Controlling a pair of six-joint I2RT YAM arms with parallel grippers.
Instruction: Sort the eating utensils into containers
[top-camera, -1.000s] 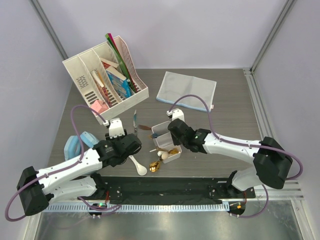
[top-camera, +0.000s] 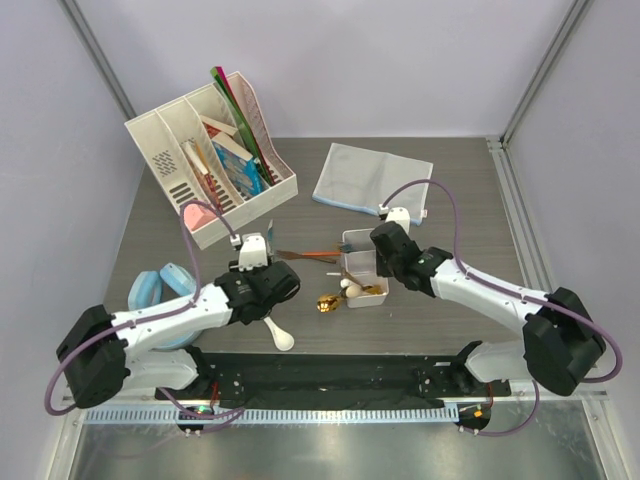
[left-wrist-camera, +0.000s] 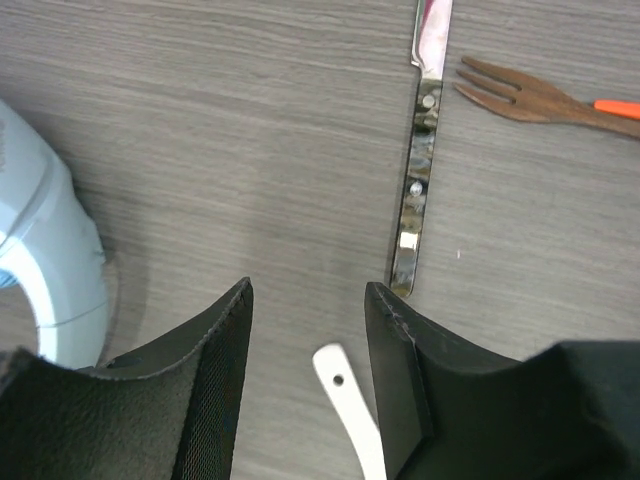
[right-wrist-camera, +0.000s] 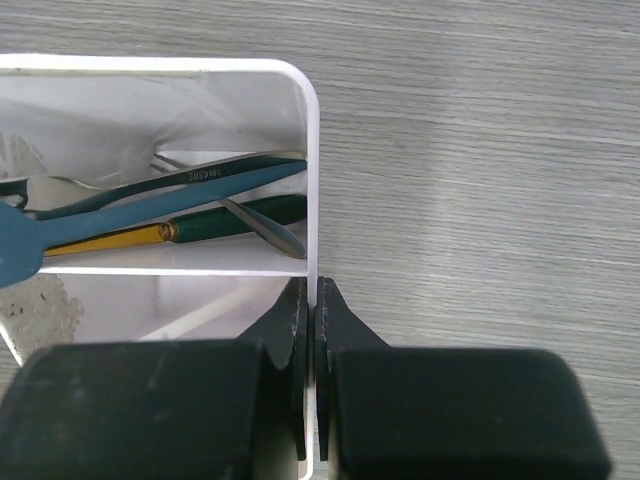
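In the top view, my right gripper (top-camera: 390, 260) is shut on the rim of a white divided container (top-camera: 355, 300); in the right wrist view, utensils with green, blue and yellow handles (right-wrist-camera: 240, 216) lie in one compartment. My left gripper is part open over the table, nothing between its fingers. Below it a knife (left-wrist-camera: 420, 170) and the white handle of a spoon (left-wrist-camera: 345, 400) lie apart, with a wooden fork (left-wrist-camera: 540, 100) beside the knife. A gold utensil (top-camera: 328, 303) lies just left of the container.
A large white organizer (top-camera: 160, 150) with boxes stands back left, a pale mat (top-camera: 370, 175) at the back, blue objects (top-camera: 145, 292) at the left. The table's right side is clear.
My right gripper has moved rightward with the container, which now sits farther right and straighter. My left arm has moved slightly rightward.
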